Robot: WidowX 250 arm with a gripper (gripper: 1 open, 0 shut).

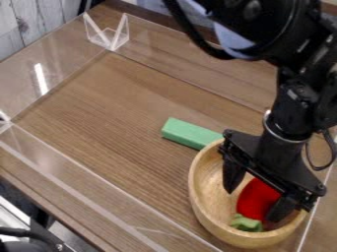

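Note:
My black gripper (pixel 267 177) reaches down into a round tan bowl (pixel 211 202) at the lower right. A red object (pixel 258 202) lies in the bowl beneath and between the gripper's fingers, partly hidden by them. A small green piece (pixel 243 223) sits beside it near the bowl's bottom. The fingers are spread around the red object; whether they grip it I cannot tell.
A green bar (pixel 191 134) lies on the wooden table (pixel 105 138) just left of the bowl. A clear plastic holder (pixel 108 30) stands at the back left. The middle and left of the table are free.

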